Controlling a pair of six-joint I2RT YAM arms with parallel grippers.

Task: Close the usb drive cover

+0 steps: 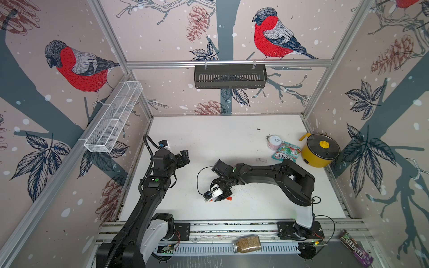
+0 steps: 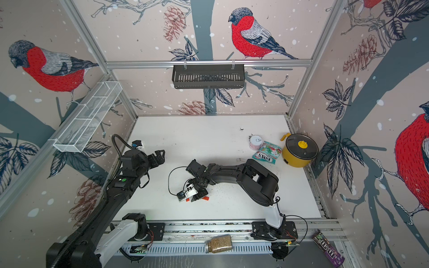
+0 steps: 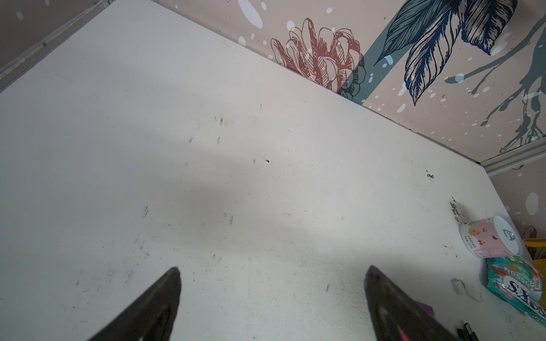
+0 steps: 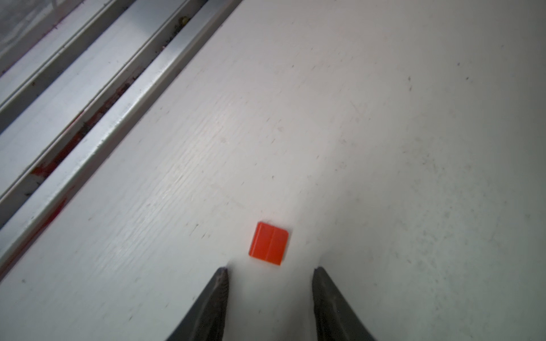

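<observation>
Low over the table's front middle, my right gripper is open, with a small red piece (image 4: pixel 268 243) lying just beyond its blurred fingertips. A second red piece (image 1: pixel 228 198) shows beside the gripper in the top views, partly hidden under it. Which is the drive and which the cover, I cannot tell. My left gripper stands open at the left of the table, raised, with nothing between its fingers.
At the back right stand a pink tin (image 1: pixel 274 141), a candy bag (image 1: pixel 287 151) and a yellow pot (image 1: pixel 315 157). The table (image 1: pixel 228 134) is otherwise clear behind the arms. A metal rail (image 4: pixel 116 130) runs along the front edge.
</observation>
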